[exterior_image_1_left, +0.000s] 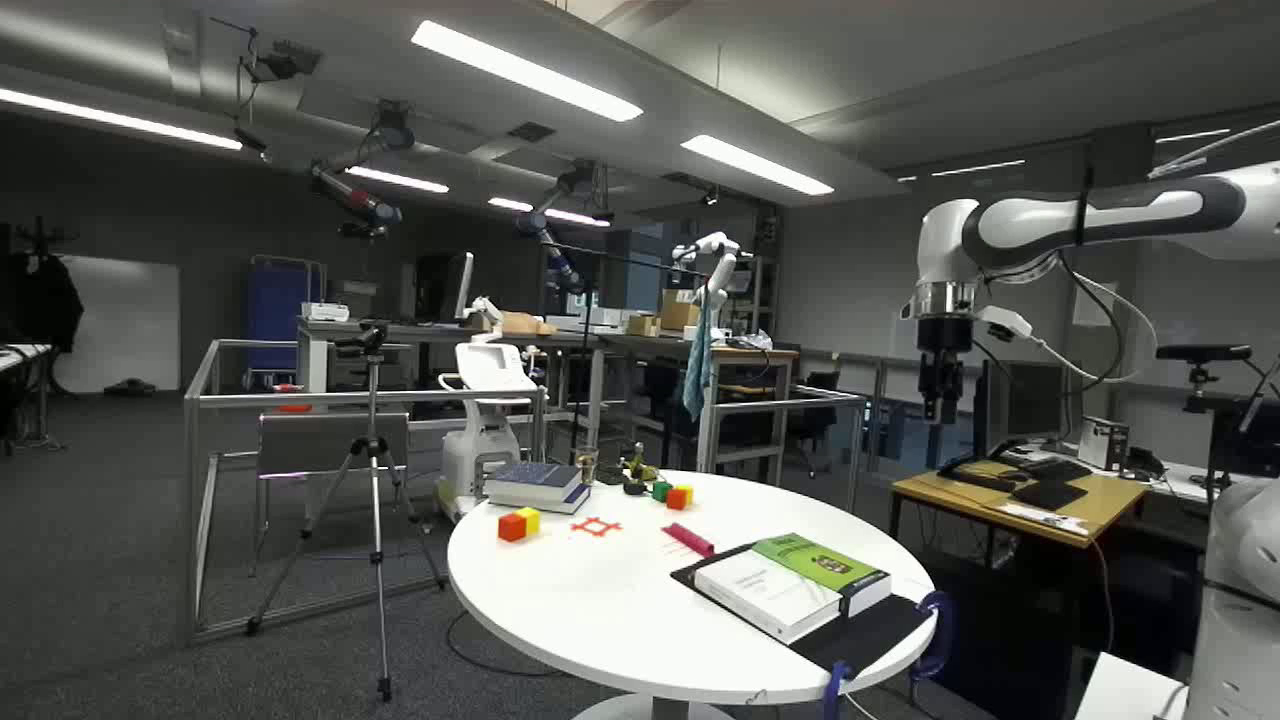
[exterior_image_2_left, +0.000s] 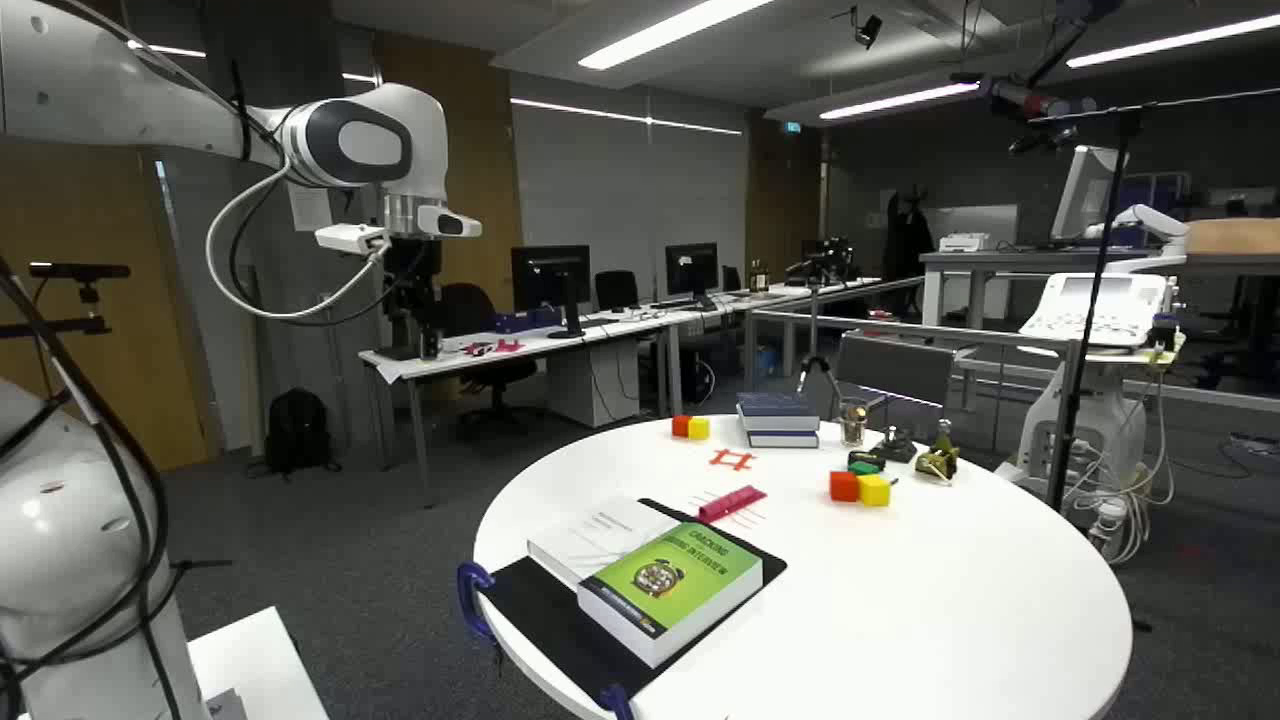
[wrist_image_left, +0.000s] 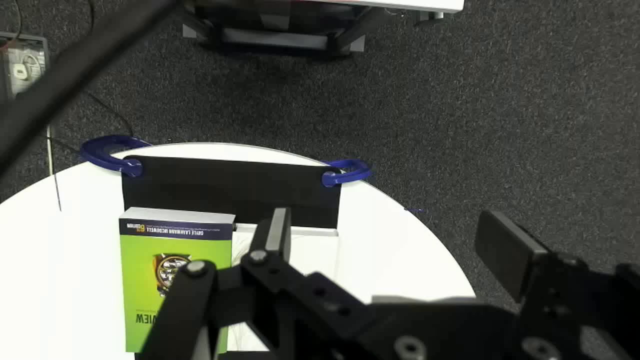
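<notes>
High above the near side of the round white table (exterior_image_1_left: 576, 612), my gripper stands open, its two fingers wide apart and nothing between them. In exterior view 2 the gripper (exterior_image_2_left: 417, 342) points straight down, well clear of the tabletop. A thick green book (exterior_image_2_left: 672, 588) and a white book (exterior_image_2_left: 600, 538) lie side by side on a black mat (exterior_image_2_left: 558, 626). A magenta piece (exterior_image_2_left: 732, 503) and an orange-red square frame (exterior_image_2_left: 731, 460) lie beyond them. Red (exterior_image_1_left: 512, 527), yellow (exterior_image_1_left: 529, 518) and green (exterior_image_1_left: 661, 491) cubes sit in two groups.
Blue clamps (wrist_image_left: 111, 155) fix the mat at the table edge. Dark blue books (exterior_image_1_left: 536, 486) are stacked at the far side, with a glass cup (exterior_image_2_left: 853, 420) and small dark objects beside them. The tabletop's right part in exterior view 2 is bare.
</notes>
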